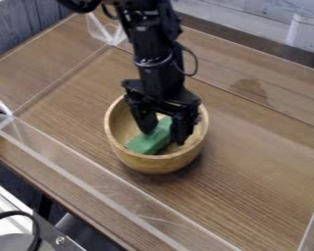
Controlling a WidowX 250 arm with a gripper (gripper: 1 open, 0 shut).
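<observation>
A black arm reaches down from the top centre to a round wooden bowl (157, 164) on the wooden table. Inside the bowl lies a green oblong object (148, 141). My gripper (165, 124) is open at the bowl, its fingers low inside it over and beside the green object, which they partly hide. Whether they touch it I cannot tell.
The wooden table (251, 186) is mostly clear to the right and left of the bowl. Clear plastic pieces stand at the left edge and upper left. A white and grey item lies at the lower left, off the tabletop.
</observation>
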